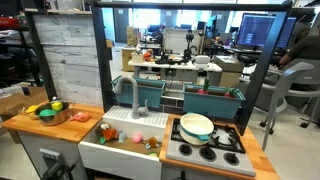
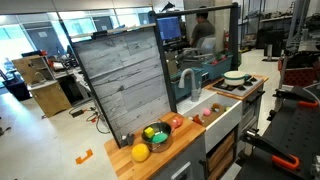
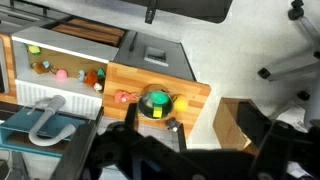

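Note:
Over the counter's end, my gripper stands open in the wrist view, its dark fingers (image 3: 122, 138) spread apart with nothing visible between them. Below it on the wooden counter (image 3: 195, 88) is a metal pot (image 3: 146, 106) holding green and yellow items. A yellow round item (image 3: 181, 103) lies beside the pot, and a reddish-pink item (image 3: 124, 97) lies on its other side. In exterior view 2 the same pot (image 2: 163, 143) sits near the counter's close end, with the yellow item (image 2: 140, 152) next to it. Neither exterior view shows the gripper clearly.
Several colourful toys lie in the white sink (image 1: 95, 158), below a grey faucet (image 1: 135, 95). A pale pan (image 1: 196, 127) rests on the stove (image 1: 208, 153). A tall panel (image 2: 125, 85) and dark frame rise behind the counter. A cardboard box (image 3: 236, 125) stands on the floor.

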